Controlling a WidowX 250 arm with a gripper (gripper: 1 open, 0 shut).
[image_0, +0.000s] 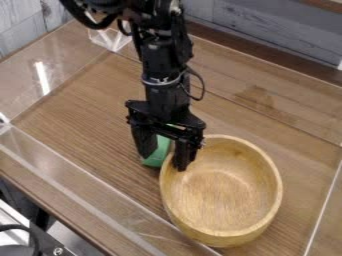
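My black arm hangs down from the top centre, its gripper (166, 138) low over a green block (154, 156) at the left rim of a cream oval bowl (230, 205). The gripper's fingers are open, reaching down on and beside the block, which is partly hidden behind them. Whether they touch it I cannot tell.
The wooden table (80, 110) is mostly clear to the left and back. A clear plastic item (107, 32) sits at the top left. A black cable (27, 235) lies at the lower left corner.
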